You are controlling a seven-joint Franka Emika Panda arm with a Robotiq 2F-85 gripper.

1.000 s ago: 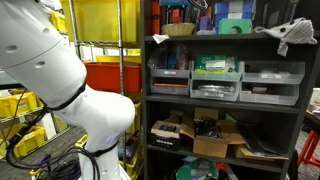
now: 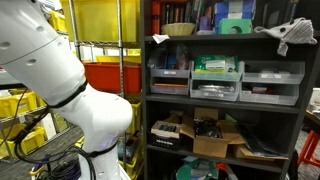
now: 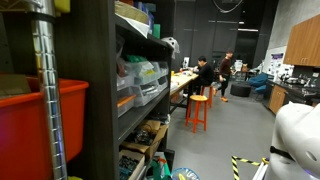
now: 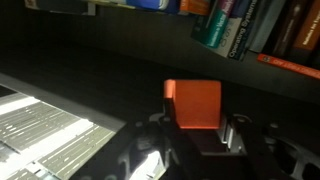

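In the wrist view, an orange block-like object (image 4: pixel 195 103) sits at the tips of my dark gripper, which is shut on it. Only the object's flat orange face shows clearly; the fingers around it are in deep shadow. Beyond it stretches a dark shelf board, with books (image 4: pixel 240 28) standing along the upper part of the view. The white arm (image 2: pixel 62 90) rises at the left of exterior view 1, and its gripper end is out of frame there.
A dark shelving unit (image 2: pixel 225 107) holds clear plastic bins (image 2: pixel 215 91) and, lower down, open cardboard boxes (image 2: pixel 232 135). A grey-white toy (image 2: pixel 288 36) hangs from the upper shelf's right side. Two people and orange stools (image 3: pixel 197 108) are farther back, with open floor (image 3: pixel 215 145) nearby.
A dark shape in front of the books at the top of exterior view 1 a second ago is gone now. The white arm has shifted slightly.
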